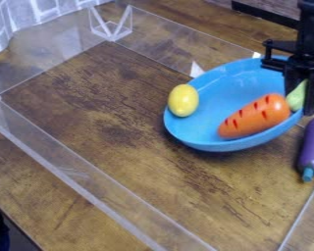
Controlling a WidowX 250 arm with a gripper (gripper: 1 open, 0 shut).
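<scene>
A blue oval bowl (219, 86) is tilted at the right, its right side raised off the wooden surface. In it lie a yellow lemon (183, 100) at the left and an orange toy carrot (253, 117) with dark stripes and a green top (296, 96). The black gripper (288, 67) is at the bowl's right rim, just above the carrot's green top and partly cut off by the frame edge; whether it grips anything is unclear. A purple toy eggplant (313, 150) lies outside the bowl to the right, partly out of view.
Clear plastic walls (87, 186) border the wooden surface (81, 98). The left and middle of the surface are bare.
</scene>
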